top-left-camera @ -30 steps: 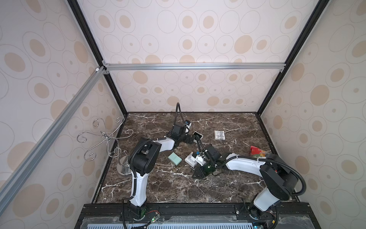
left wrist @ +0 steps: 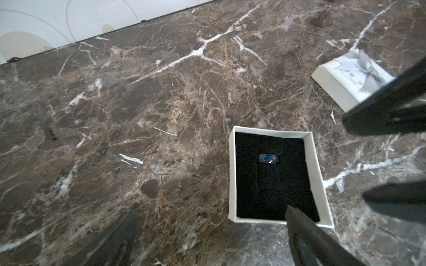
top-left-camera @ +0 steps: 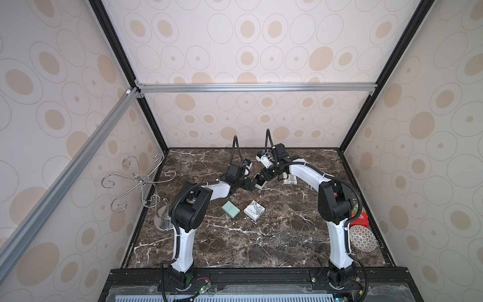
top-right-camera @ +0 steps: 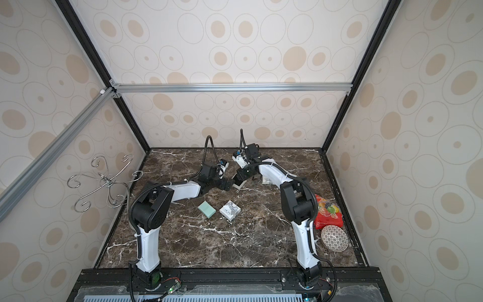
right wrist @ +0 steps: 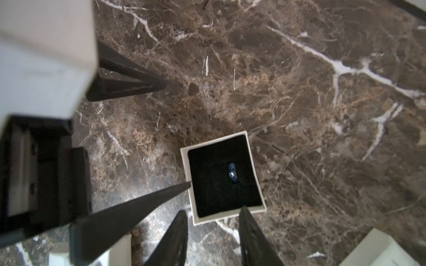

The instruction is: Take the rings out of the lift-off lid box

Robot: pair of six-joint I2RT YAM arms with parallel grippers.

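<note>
An open box (left wrist: 234,177) with black padding (right wrist: 213,195) holds a ring with a blue band (left wrist: 269,158), seen from both wrist views. My left gripper is open beside the box, one finger at its near rim in the left wrist view. My right gripper hangs over the box, its fingers part open at the near edge, nothing seen between them but box and table. A white lid with bow (left wrist: 355,79) lies apart at the upper right in the left wrist view.
A white box (top-left-camera: 254,210) and a mint box (top-left-camera: 230,209) lie in front on the marble table (top-left-camera: 281,236). A red pack (top-right-camera: 327,214), patterned round mat (top-right-camera: 334,237) and wire stand (top-left-camera: 138,178) are at the sides. The front middle is clear.
My right arm has swung from the front middle up to the back, over the ring box near my left gripper. The left arm appears still.
</note>
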